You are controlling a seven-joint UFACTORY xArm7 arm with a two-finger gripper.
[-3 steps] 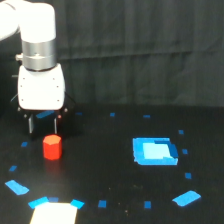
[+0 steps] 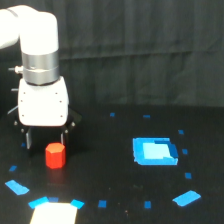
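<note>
A white arm comes down at the left of the camera view, with my gripper [image 2: 46,138] low over the black table. Its dark fingers stand apart, so it looks open, though they are hard to make out against the black background. A small red block [image 2: 56,156] stands on the table just in front of and below the fingers. Whether they touch it cannot be told.
On the right lies a blue-edged square [image 2: 137,152] with a white middle. Blue tape pieces [image 2: 186,198] and small blue marks are scattered around. A pale object [image 2: 54,213] sits at the bottom edge. Between block and square the table is mostly clear.
My gripper has come lower and slightly right. The red block has shifted a little toward the camera and to the right. The blue-edged square is unmoved.
</note>
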